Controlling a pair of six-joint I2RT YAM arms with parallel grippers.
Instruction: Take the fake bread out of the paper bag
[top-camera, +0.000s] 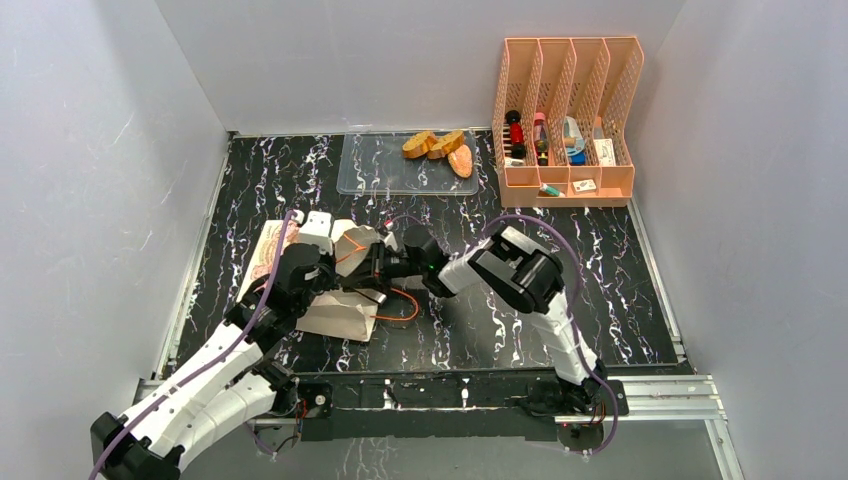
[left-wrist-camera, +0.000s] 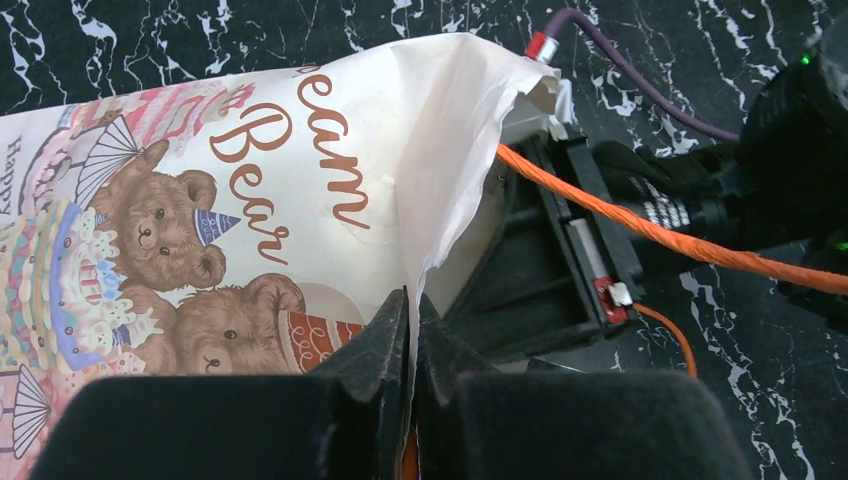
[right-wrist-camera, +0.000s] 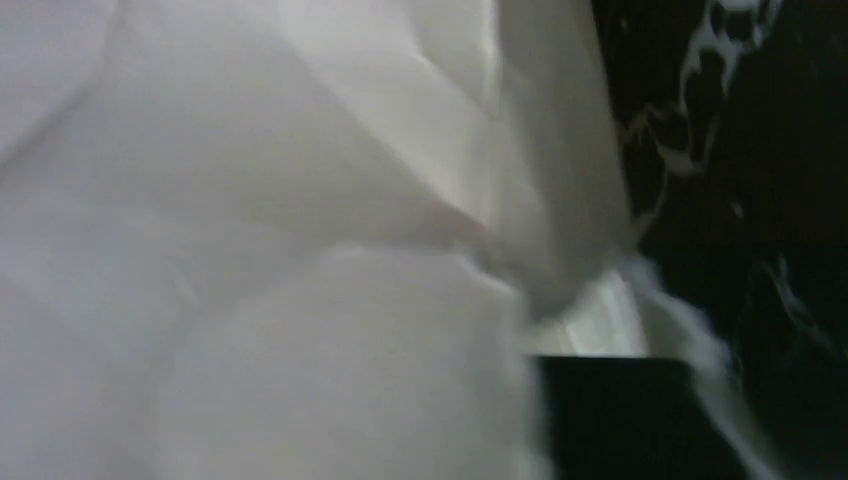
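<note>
The paper bag (left-wrist-camera: 330, 200), white with printed bears and orange cord handles (left-wrist-camera: 640, 225), lies at the left of the table in the top view. My left gripper is shut on a thin edge of its mouth, the paper running between the fingers. My right gripper (top-camera: 366, 274) reaches into the mouth from the right; in the left wrist view its tips are hidden by the paper. White paper (right-wrist-camera: 350, 360) fills most of the right wrist view, with one dark finger (right-wrist-camera: 620, 415) low down. Whatever is between its fingers is hidden, and no bread shows inside the bag.
At the back, a clear tray (top-camera: 370, 165) bears several bread pieces (top-camera: 446, 145) at its right end. An orange divided rack (top-camera: 568, 190) with small items stands at the back right. The right part of the dark marbled table (top-camera: 600, 270) is otherwise free.
</note>
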